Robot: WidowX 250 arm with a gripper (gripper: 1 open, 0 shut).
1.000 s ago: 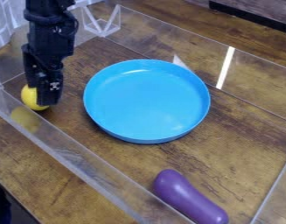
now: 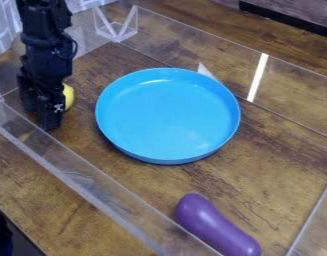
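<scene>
My black gripper (image 2: 43,106) is low over the wooden board at the left side, its fingers around or just in front of a yellow round object (image 2: 67,98), which shows to the right of the fingers and is partly hidden by them. I cannot tell whether the fingers hold it.
A large blue plate (image 2: 167,114) lies in the middle. A purple eggplant-like object (image 2: 215,224) rests near the front right. Clear plastic walls (image 2: 139,205) border the area. The board between plate and eggplant is free.
The gripper has moved down toward the board. The yellow object has shifted right since a second ago, and now sits partly behind the fingers.
</scene>
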